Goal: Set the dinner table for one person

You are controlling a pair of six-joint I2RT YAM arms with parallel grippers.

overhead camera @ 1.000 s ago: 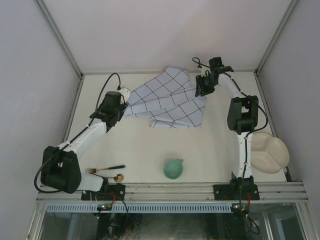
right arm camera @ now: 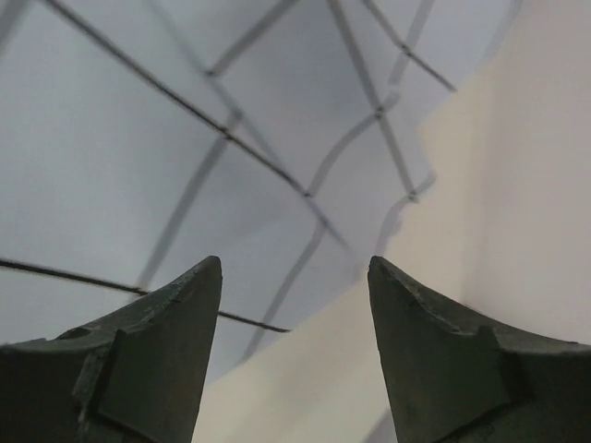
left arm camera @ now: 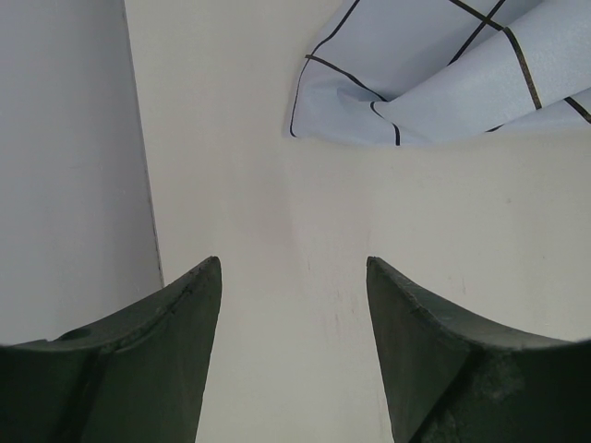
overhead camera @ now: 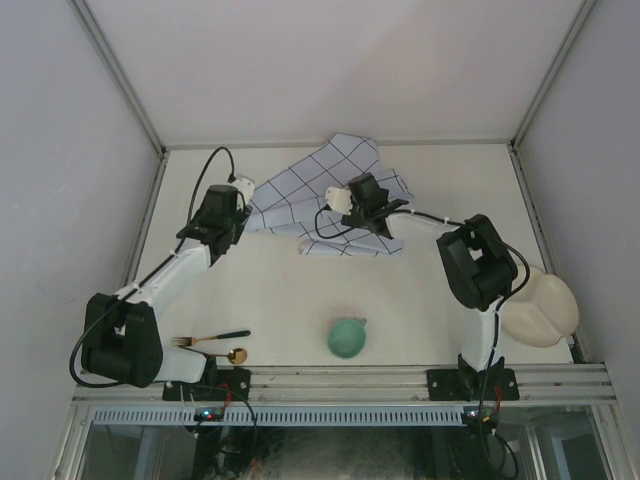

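A pale blue checked cloth [overhead camera: 335,180] lies folded and skewed at the back middle of the table. At its left end, my left gripper stands with fingers apart and nothing between them; the cloth's corner [left arm camera: 337,115] shows ahead of it. My right gripper is open above the right part of the cloth, empty. Its view is blurred. The green cup [overhead camera: 346,339] stands at front middle. A dark-handled fork [overhead camera: 212,338] and a golden spoon [overhead camera: 236,356] lie at front left. The cream divided plate [overhead camera: 540,308] is at the right edge.
Walls enclose the left, back and right sides. A metal rail [overhead camera: 340,380] runs along the front edge. Bare table [overhead camera: 290,300] is free between the cloth and the cup. The right forearm [overhead camera: 480,262] stands just left of the plate.
My right arm has swung from the cloth's back right corner leftward and toward the front, over the cloth. The left gripper has shifted slightly left. The cloth's visible parts look unchanged.
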